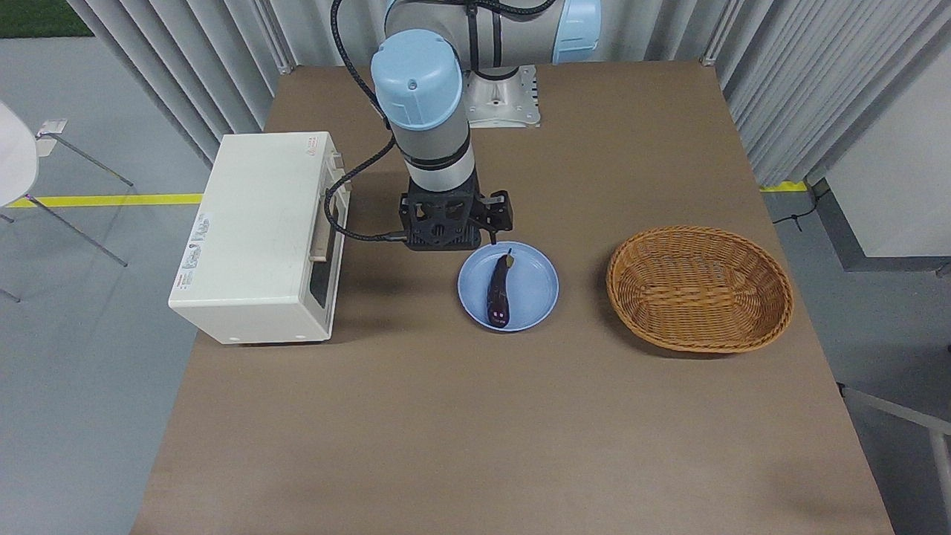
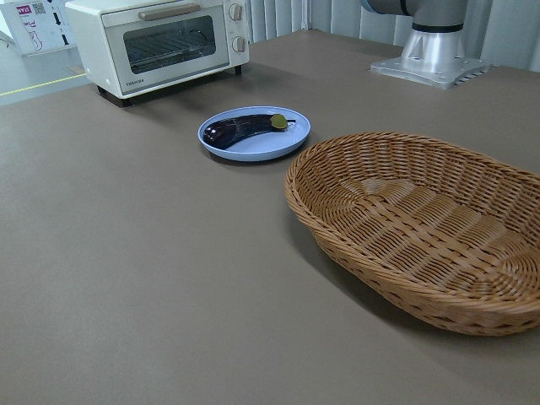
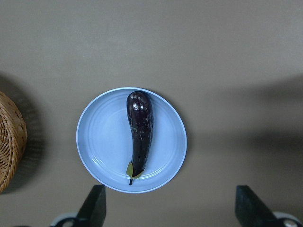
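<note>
A dark purple eggplant [image 1: 498, 294] with a green stem end lies on a light blue plate [image 1: 535, 285], also seen in the left view as eggplant [image 2: 236, 130] on plate [image 2: 261, 150]. My gripper is high over the table just behind the plate in the front view; in the wrist view its two fingers are spread wide and open, with nothing between them but the table below the plate's edge.
An oval wicker basket [image 1: 700, 290] stands right of the plate in the front view. A white toaster oven [image 1: 241, 232] with its door shut stands on the left. The table [image 1: 517, 428] is clear in the foreground.
</note>
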